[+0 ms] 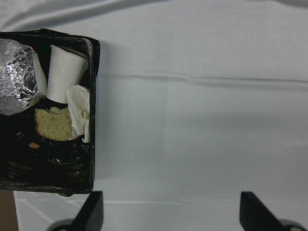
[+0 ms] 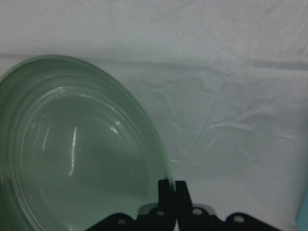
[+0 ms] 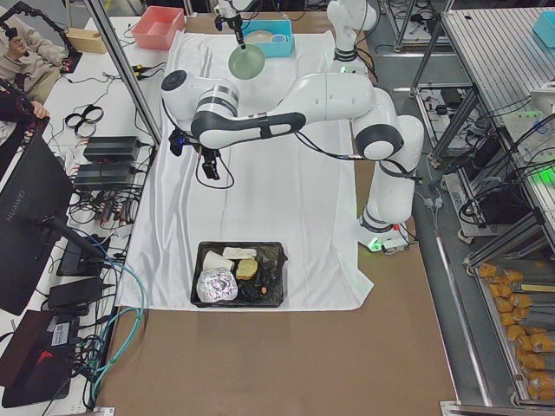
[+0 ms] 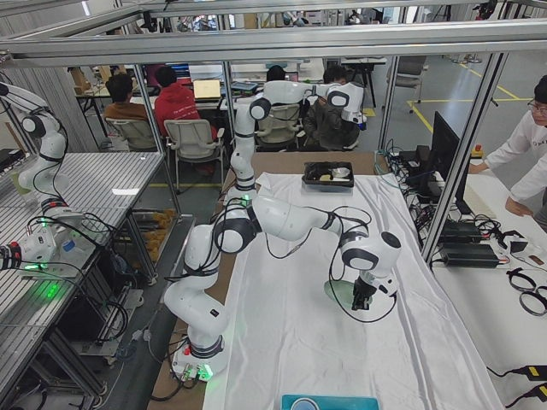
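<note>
A green plate (image 2: pixel 82 144) fills the left of the right wrist view, and my right gripper is shut on its rim; in the camera right view this gripper (image 4: pixel 362 301) points down at the plate (image 4: pixel 335 290). My left gripper stands open above the white cloth, beside a black bin (image 1: pixel 57 175) holding crumpled foil (image 1: pixel 17 77), a paper cup (image 1: pixel 65 72), a slice of bread (image 1: pixel 53 125) and torn paper (image 1: pixel 77 103). In the camera left view that bin (image 3: pixel 238 299) sits at the near end of the cloth.
A blue container (image 3: pixel 280 48) stands at the far end beside the plate, with a red basket (image 3: pixel 158 26) on the side table. The middle of the white cloth (image 3: pixel 277 199) is clear. Cables and a monitor line the side table.
</note>
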